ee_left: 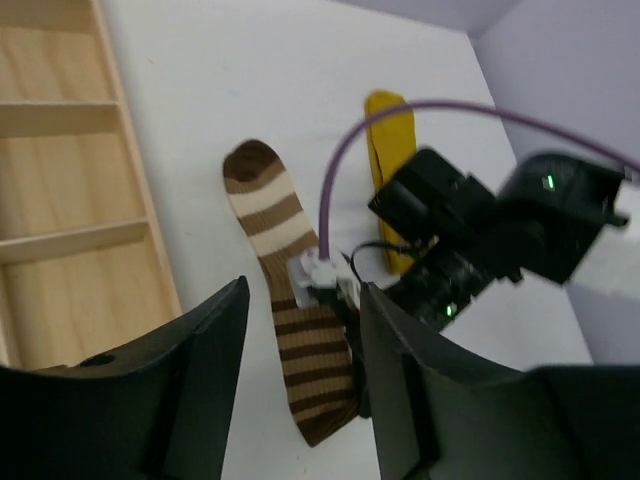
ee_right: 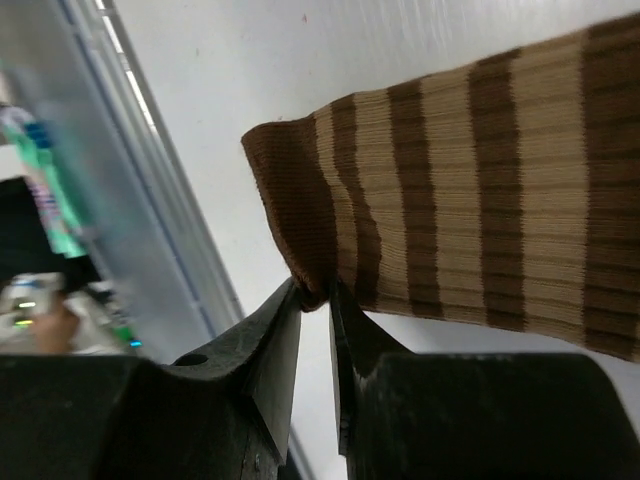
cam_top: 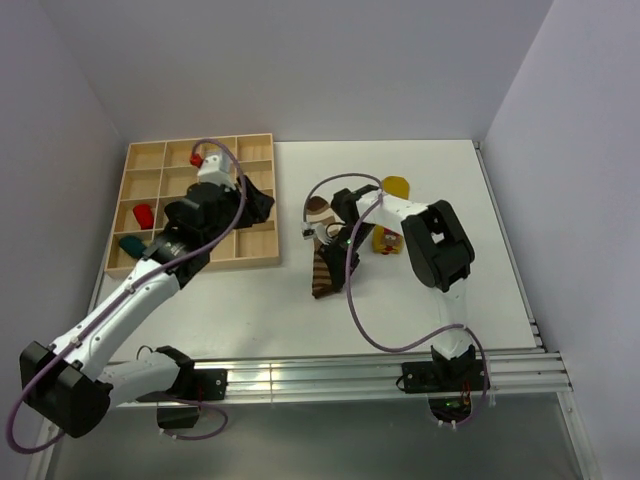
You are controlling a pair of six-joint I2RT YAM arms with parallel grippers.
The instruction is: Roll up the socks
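Note:
A brown and beige striped sock [ee_left: 290,240] lies flat and lengthwise on the white table, right of the box. In the right wrist view, my right gripper is shut on the dark end of the striped sock [ee_right: 445,190], pinching a bit of its edge; that end is slightly raised. My left gripper hangs above, near the box's right edge in the top view, its fingers apart with nothing between them. Beyond the right arm lies a yellow sock [cam_top: 396,187], partly covered by that arm.
A wooden compartment box [cam_top: 278,200] fills the table's left rear. A red bundle [cam_top: 144,216] and a dark green one [cam_top: 131,246] sit in its left compartments. Table front is clear.

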